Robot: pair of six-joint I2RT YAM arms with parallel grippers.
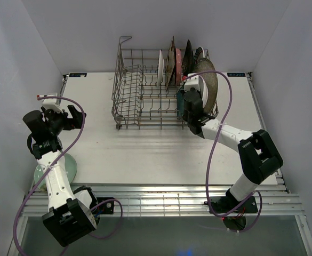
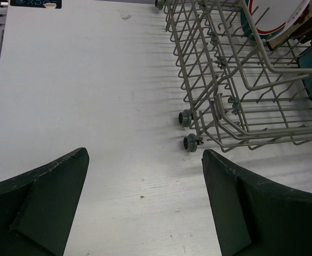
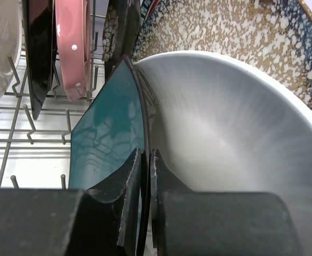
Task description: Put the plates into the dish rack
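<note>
The wire dish rack (image 1: 129,120) holds several upright plates, among them a white plate (image 1: 160,69) and a pink one (image 3: 70,48). My right gripper is shut on a teal plate (image 3: 105,128) at the rack's right side, close against a white dish (image 3: 225,128) and a speckled plate (image 1: 212,90). My left gripper (image 1: 73,117) stands open and empty over the counter left of the rack. A pale green plate (image 1: 68,168) lies at the front left, partly under the left arm.
The counter is clear in front of the rack (image 1: 161,154). Grey walls enclose the sides and back. Cables hang over both arms.
</note>
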